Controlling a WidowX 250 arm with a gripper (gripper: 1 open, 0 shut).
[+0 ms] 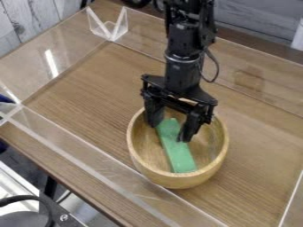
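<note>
A light tan round bowl (178, 174) sits near the middle of the wooden table, with a green elongated object (178, 151) lying inside it. My black gripper (178, 119) hangs down from the top of the view and stands open over the back half of the bowl, its fingers low around the upper part of the green object. Whether they touch it I cannot tell.
The wooden table (83, 89) is mostly clear around the bowl. A clear angular plastic piece (108, 26) is at the back left. Black cables show at the lower left corner.
</note>
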